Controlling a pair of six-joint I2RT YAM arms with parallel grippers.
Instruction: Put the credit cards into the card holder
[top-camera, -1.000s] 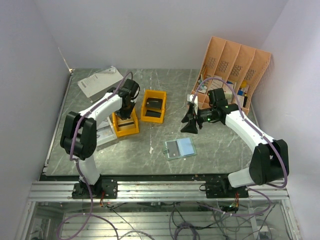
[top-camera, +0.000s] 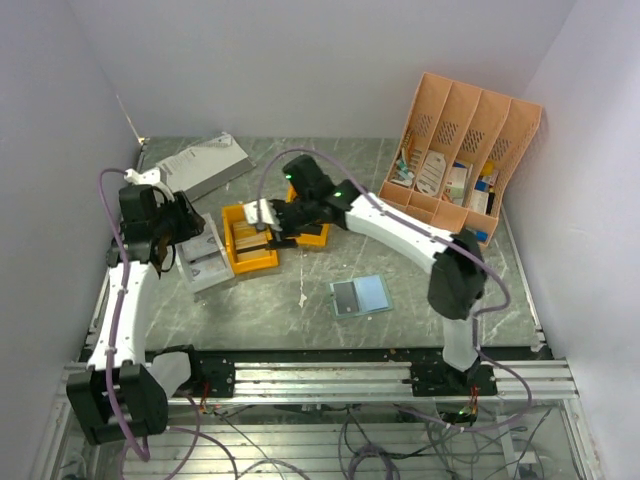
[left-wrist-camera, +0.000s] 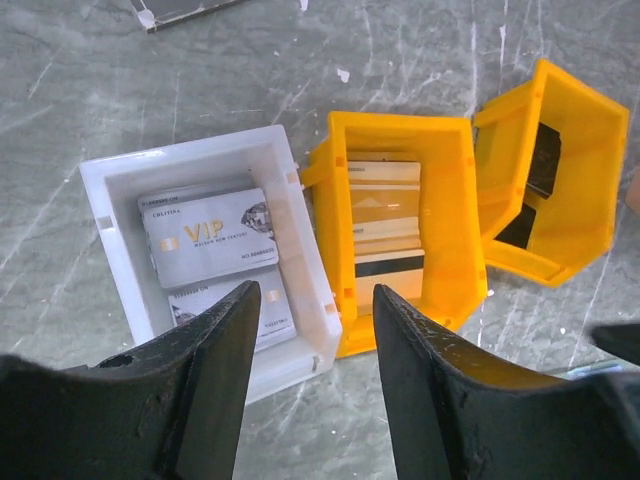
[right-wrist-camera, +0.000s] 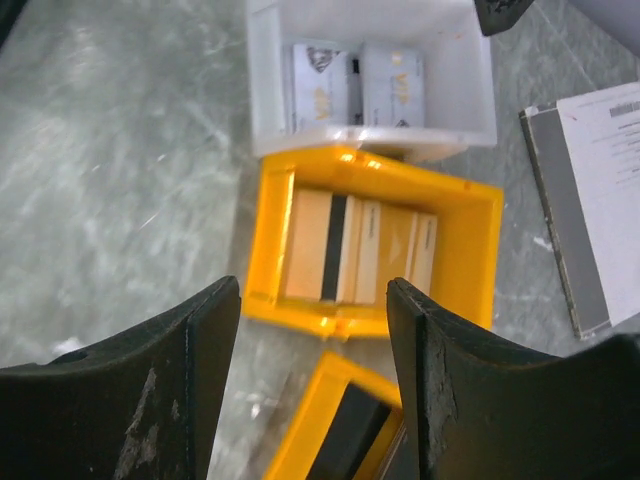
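Note:
White and grey cards, one marked VIP (left-wrist-camera: 208, 235), lie in a white tray (left-wrist-camera: 108, 215). Orange-brown cards (left-wrist-camera: 385, 205) rest in the middle yellow bin (left-wrist-camera: 470, 210), black cards (right-wrist-camera: 348, 432) in another yellow bin (left-wrist-camera: 610, 200). What looks like the card holder (top-camera: 361, 297), grey and light blue, lies open on the table. My left gripper is open above the white tray's side, nothing between its fingers. Also open and empty, my right gripper hangs over the near edge of the middle bin. In the top view the right arm partly covers both yellow bins.
At the back right stands an orange rack (top-camera: 465, 150) with several small items in its compartments. A white-topped flat box (top-camera: 205, 165) lies at the back left. The table around the card holder is clear.
My left arm has drawn back left from the middle yellow bin. The right arm has swung far left, from beside the rack to over the yellow bins. The card holder has not moved.

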